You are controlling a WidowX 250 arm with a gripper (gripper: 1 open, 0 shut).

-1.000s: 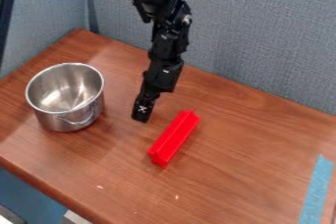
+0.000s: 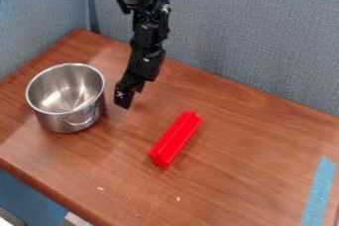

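A black robot arm reaches down from the top of the view, its gripper point(image 2: 126, 93) low over the wooden table, just right of a steel pot point(image 2: 65, 99). Whether the fingers are open or shut is hard to make out. A red bar-shaped object point(image 2: 175, 139) lies on the table to the lower right of the gripper.
Grey padded walls point(image 2: 232, 42) bound the table point(image 2: 245, 170) at the back and left. A light blue strip point(image 2: 318, 190) lies at the right edge. The right part of the table is mostly clear.
The gripper has moved left and up in the view, away from the red object and closer to the pot. The pot and red object have not moved.
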